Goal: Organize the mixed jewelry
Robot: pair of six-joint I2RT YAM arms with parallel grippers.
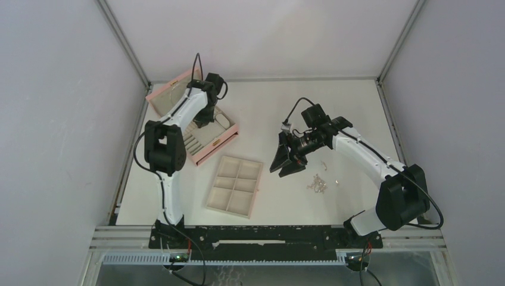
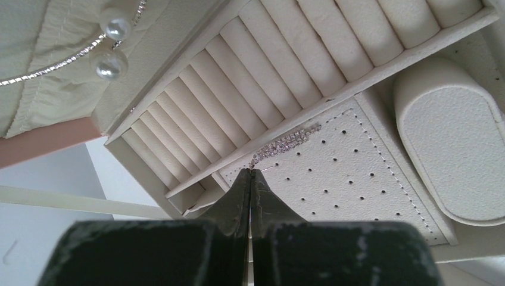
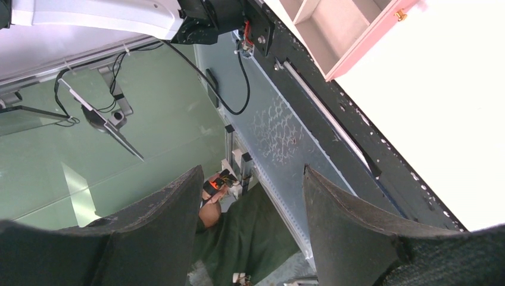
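Observation:
My left gripper is shut over the perforated earring panel (image 2: 351, 179) in the open jewelry box (image 1: 218, 140). A sparkling pink earring (image 2: 286, 145) lies along the panel's upper edge, its lower end right at the fingertips; whether that end is pinched between them cannot be told. Above the open table my right gripper stands open and empty. A small heap of mixed jewelry (image 1: 318, 183) lies on the right side of the table, with a few loose pieces around it.
Ring rolls (image 2: 250, 77) border the panel on one side, a rounded cushion (image 2: 452, 137) on the other. In the raised lid hangs a pearl necklace (image 2: 110, 64). An empty divided tray (image 1: 234, 186) occupies the front middle; the table's back right is clear.

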